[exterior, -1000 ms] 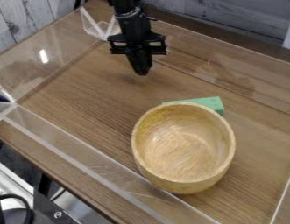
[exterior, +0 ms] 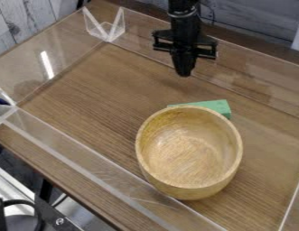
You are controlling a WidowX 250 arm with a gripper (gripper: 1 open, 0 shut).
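The black gripper (exterior: 183, 67) hangs over the back half of the wooden surface, right of centre, shut, with nothing visible between its fingers. A round tan bowl (exterior: 188, 153) sits at the front right. A flat green block (exterior: 210, 106) lies just behind the bowl, partly under or against its rim, below and to the right of the gripper.
The wooden floor (exterior: 79, 108) is clear on the left and in the middle. Clear plastic walls (exterior: 55, 149) border the area. Black cables show at the lower left corner.
The gripper has moved to the right, from above the back centre toward the right side. The bowl and green block have not moved.
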